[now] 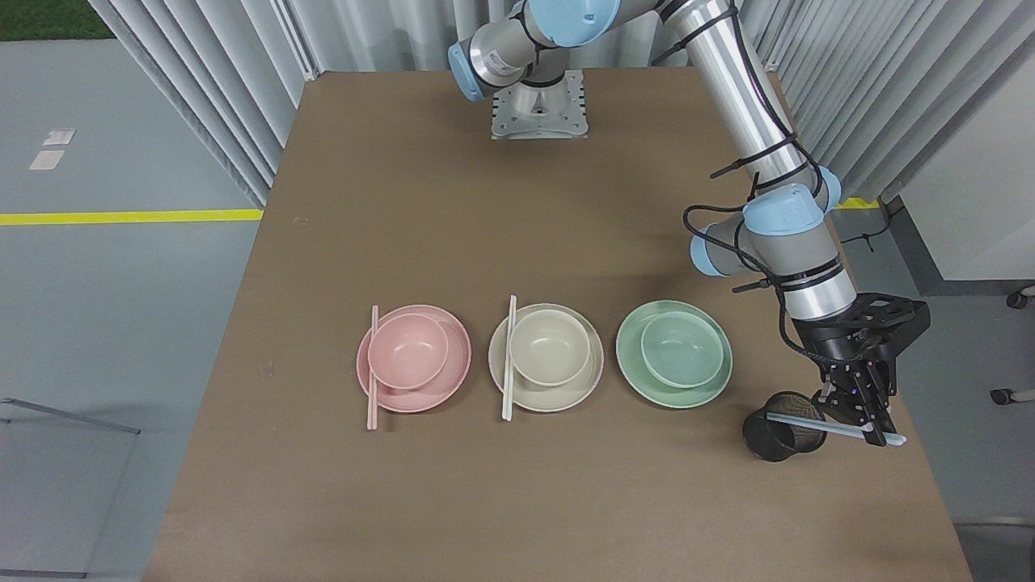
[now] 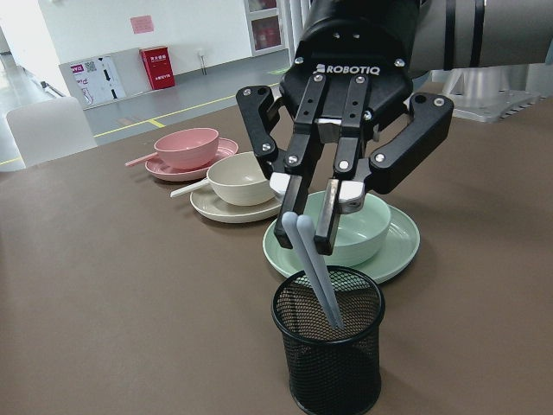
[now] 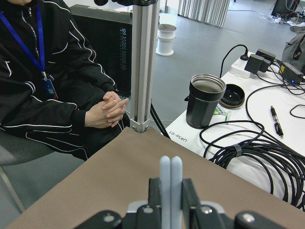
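The gripper is at the right, over the black mesh cup. Two light blue-grey chopsticks lie between its fingertips, pointing up in the wrist view and slanting into the cup's mouth in the left view; how firmly it is shut on them is judged from their being held aloft. A green bowl on a green plate stands beside the cup. A cream bowl and plate and a pink bowl and plate each have chopsticks along the left side.
The robot base stands at the table's back. The front of the table is clear. In the wrist view, a seated person and a white side table with cables lie beyond the table edge.
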